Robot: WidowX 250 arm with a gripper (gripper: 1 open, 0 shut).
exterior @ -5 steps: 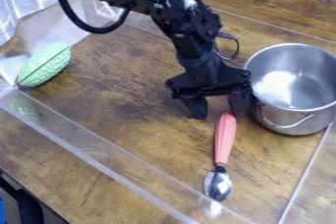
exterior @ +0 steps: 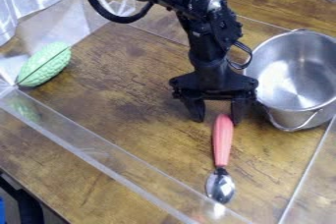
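My black gripper (exterior: 217, 105) hangs low over the wooden board, just left of a steel pot (exterior: 292, 76) and at the far end of a spoon. The spoon (exterior: 221, 181) has a pink handle (exterior: 222, 140) and lies lengthwise with its metal bowl toward the front. The two fingertips stand apart, one on either side near the handle's tip; whether anything is between them is hard to see.
A green mesh-like oval object (exterior: 45, 65) lies at the left beside a white curtain. Clear plastic edges cross the foreground and back. The middle left of the board (exterior: 112, 100) is clear.
The arm's upper part has shifted slightly and the gripper stays by the pot and spoon handle. The spoon looks almost unmoved, but the pot has shifted and tilted.
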